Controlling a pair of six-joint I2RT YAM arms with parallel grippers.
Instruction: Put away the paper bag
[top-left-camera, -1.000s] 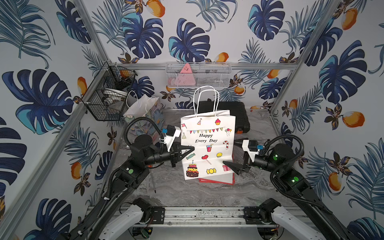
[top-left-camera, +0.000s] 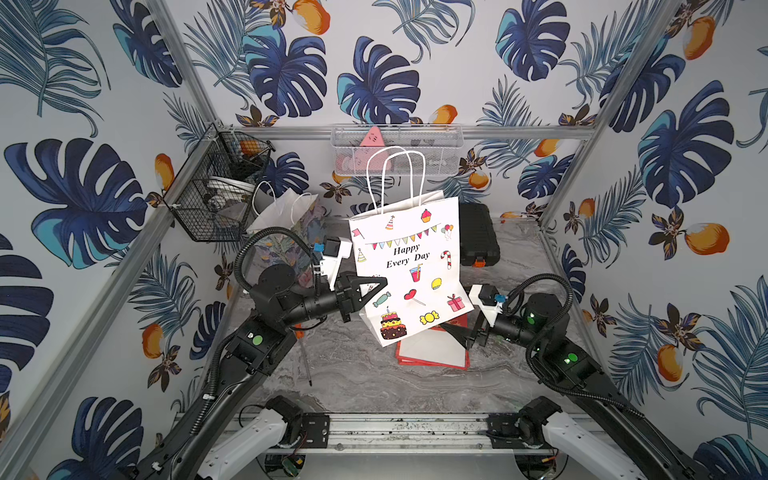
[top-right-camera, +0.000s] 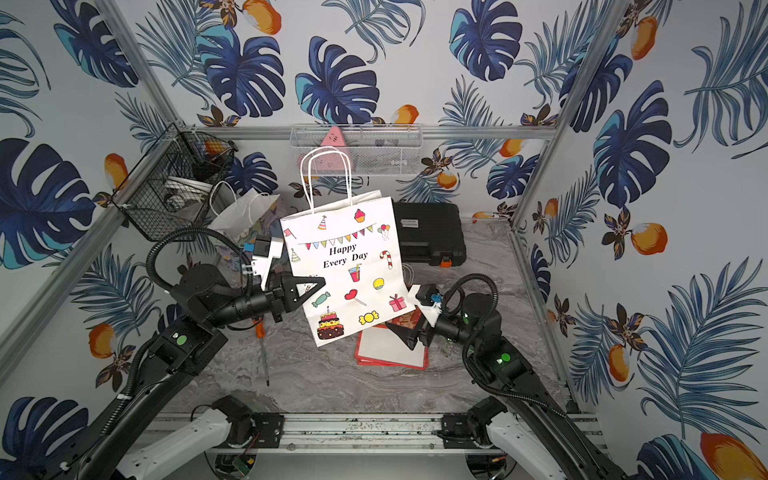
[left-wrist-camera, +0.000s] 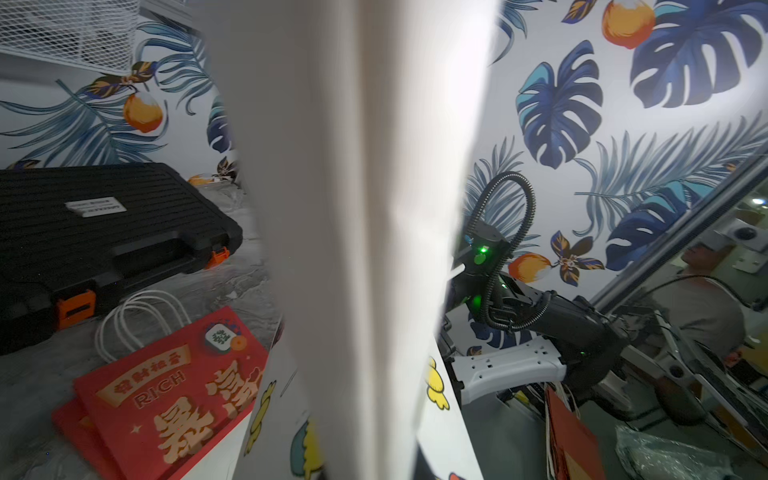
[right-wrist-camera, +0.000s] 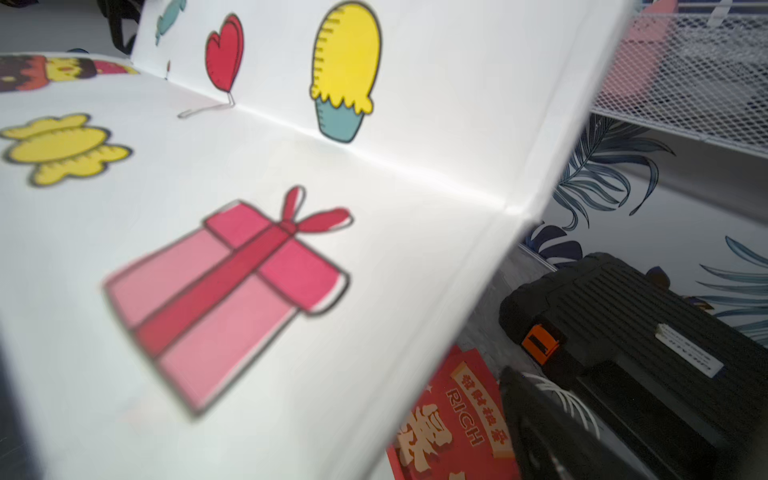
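A white paper bag (top-left-camera: 408, 272) with "Happy Every Day" and party drawings hangs tilted above the table, handles up. My left gripper (top-left-camera: 376, 291) is shut on its left side edge; in the left wrist view the bag's folded side (left-wrist-camera: 360, 200) fills the middle and mostly hides the fingers. My right gripper (top-left-camera: 461, 313) stands open at the lower right edge, one finger (top-left-camera: 457, 331) low near the gift drawing. A crease crosses the bag's front (right-wrist-camera: 432, 240) in the right wrist view, where a dark finger (right-wrist-camera: 552, 436) shows beyond the edge.
Red paper bags (left-wrist-camera: 176, 392) lie flat beneath the hanging bag. A black case (top-left-camera: 480, 233) is at the back. Another patterned bag (top-left-camera: 284, 216) stands at left near a black wire basket (top-left-camera: 214, 188). A white mesh basket (top-left-camera: 440, 152) hangs at the back wall.
The bag was more upright a second ago and is now tilted. My right gripper has moved slightly.
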